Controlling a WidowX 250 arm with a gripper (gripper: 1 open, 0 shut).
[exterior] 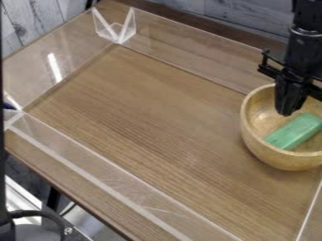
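The black gripper (287,98) points down over a round wooden bowl (265,141) at the right edge of the camera view. Its narrow fingers are shut, with nothing visible between them, and their tips reach to about the bowl's rear part. A green oblong object (296,132) lies in the bowl, in front of the fingertips. Whether the tips touch the bowl cannot be told.
The wooden tabletop (138,132) is clear across the middle and left. Transparent strips run along its edges, with a clear bracket (115,26) at the back left. A black cabled fixture (32,226) sits at the lower left corner.
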